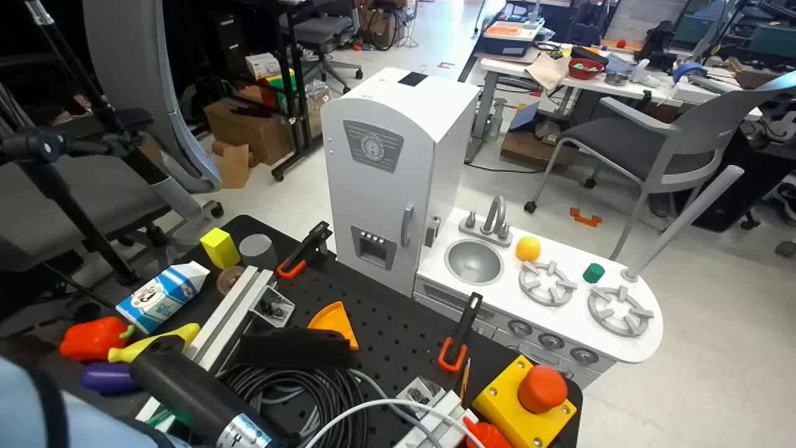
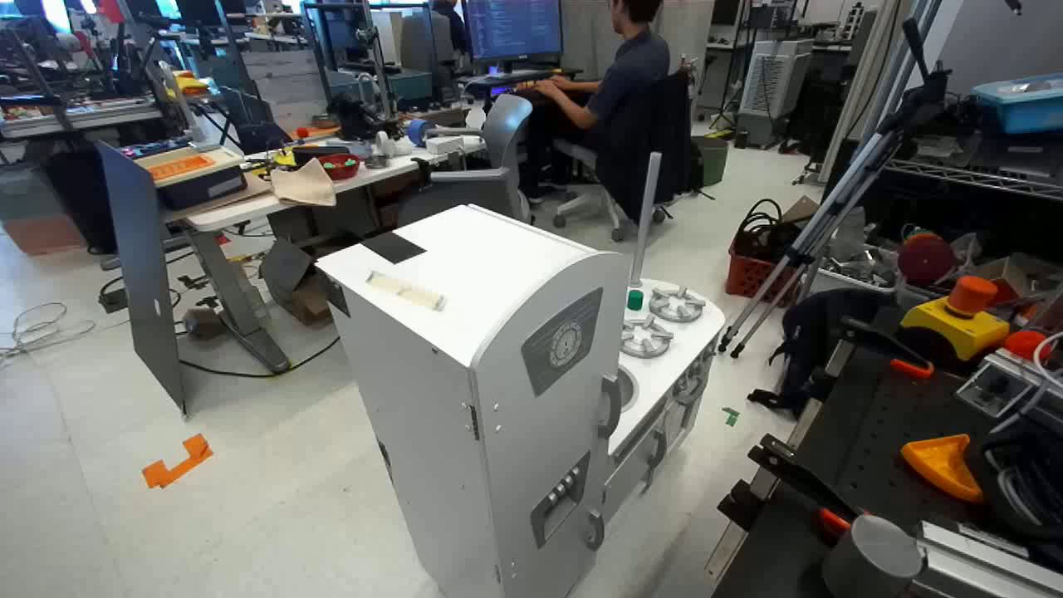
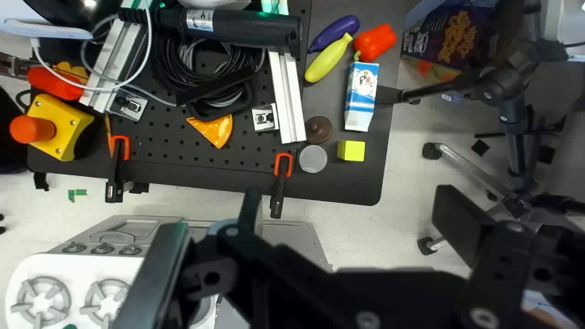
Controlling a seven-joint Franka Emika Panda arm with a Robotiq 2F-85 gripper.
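Note:
My gripper spans the bottom of the wrist view, its dark, blurred fingers [image 3: 462, 222] wide apart. Nothing shows between them but floor and a bit of grey surface. Neither exterior view shows the gripper. On the toy kitchen counter [image 1: 597, 328], an orange ball [image 1: 528, 247] rests beside the sink [image 1: 475, 261]. A green cylinder [image 1: 594, 272] stands between the two burners. Across the black table [image 3: 351, 181] lie a yellow block [image 3: 351, 151], a grey cylinder [image 3: 313, 159], a milk carton [image 3: 360, 96], a red pepper [image 3: 375, 43], a yellow banana-like toy [image 3: 327, 59] and a purple eggplant [image 3: 334, 33].
The tall toy fridge [image 1: 380, 186] has its door shut. Orange-tipped clamps [image 1: 461, 332] grip the table edge. Coiled black cables [image 1: 298, 396], an orange wedge [image 1: 336, 322] and a yellow box with a red button [image 1: 526, 403] crowd the table. A tripod [image 2: 827, 219] stands beyond the stove.

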